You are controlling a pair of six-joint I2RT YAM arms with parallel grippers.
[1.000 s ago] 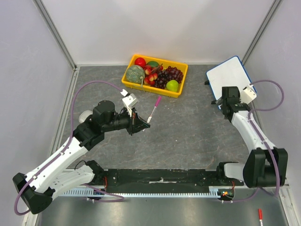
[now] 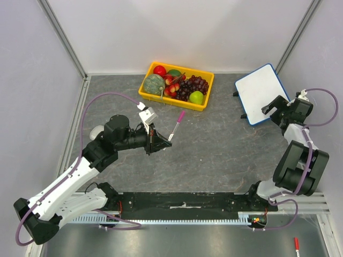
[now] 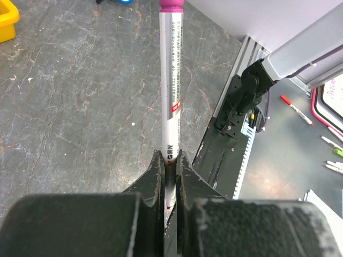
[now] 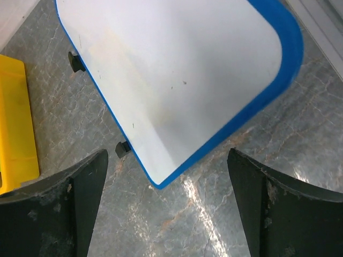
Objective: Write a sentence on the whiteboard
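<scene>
My left gripper is shut on a white marker (image 3: 170,80) with a magenta end, held out above the middle-left of the table. In the top view the same marker (image 2: 176,127) slants up and right from the fingertips. At the far right of the table lies the whiteboard (image 2: 261,92), blue-rimmed and blank where it shows. Over its lower right edge my right gripper (image 2: 269,108) stands open. In the right wrist view the whiteboard (image 4: 171,85) fills the upper part, with nothing between the widely parted fingers.
A yellow basket (image 2: 151,97) of fruit and vegetables sits at the back middle. Dark clips (image 2: 236,94) show at the whiteboard's left edge. A red-capped marker (image 2: 297,245) lies off the table at lower right. The middle of the table is bare.
My right arm has swung right, and its gripper has gone from the whiteboard's lower left corner to its lower right side. The left arm and its marker have stayed still.
</scene>
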